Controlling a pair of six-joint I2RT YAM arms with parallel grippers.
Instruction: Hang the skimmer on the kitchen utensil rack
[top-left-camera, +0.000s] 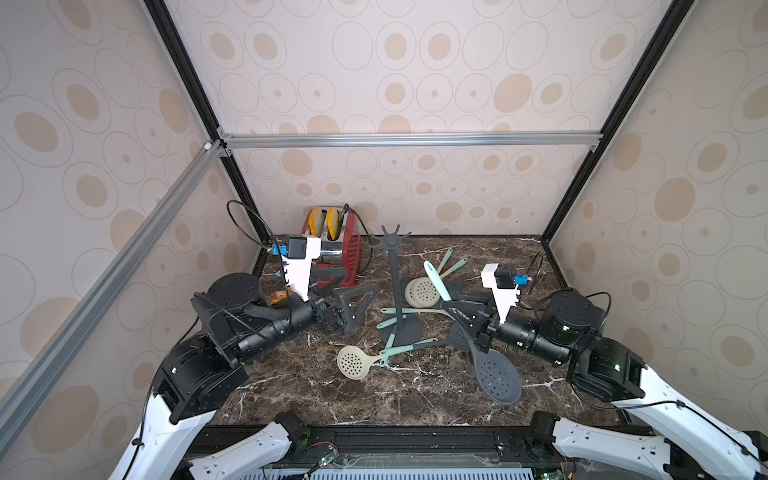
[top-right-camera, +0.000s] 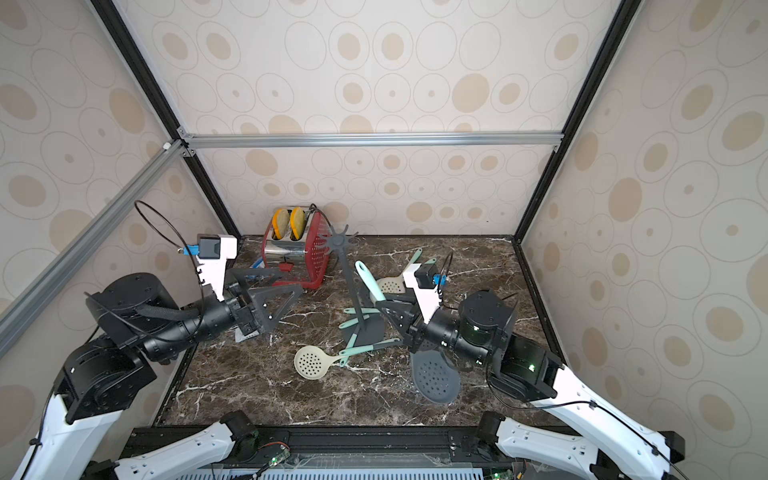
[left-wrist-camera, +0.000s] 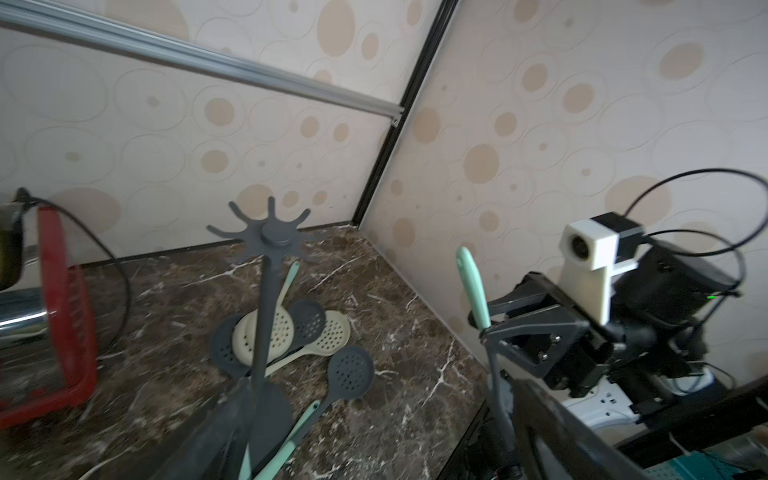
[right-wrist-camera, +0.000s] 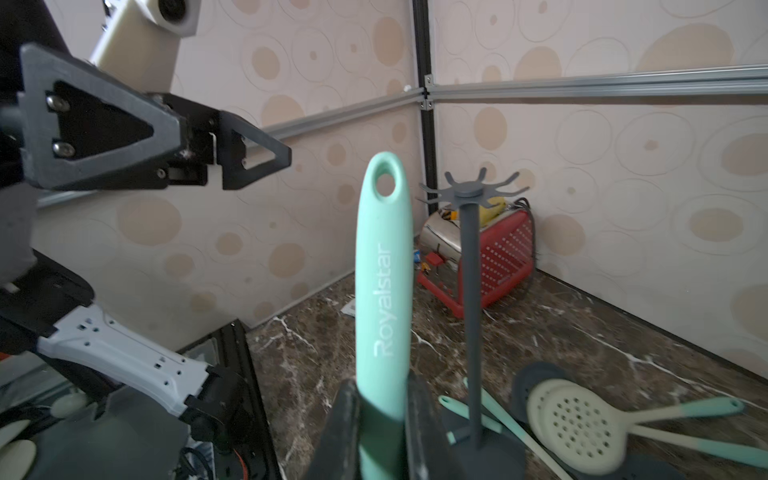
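Note:
My right gripper (top-left-camera: 464, 316) is shut on the mint handle (right-wrist-camera: 382, 264) of a dark grey skimmer (top-left-camera: 496, 376), held nearly upright with the hole at the top and the perforated head hanging low. The grey utensil rack (top-left-camera: 391, 240) (right-wrist-camera: 472, 189), a post with radiating hooks, stands on the counter just left of and behind that handle in the top views. Its hooks carry nothing. My left gripper (top-left-camera: 352, 308) is open and empty, left of the rack, with nothing between its fingers.
Several skimmers and spatulas (top-left-camera: 358, 360) lie around the rack's base on the marble counter (top-right-camera: 240, 384). A red toaster (top-right-camera: 316, 256) with yellow pieces in its slots stands at the back left. Patterned walls and a metal rail enclose the space.

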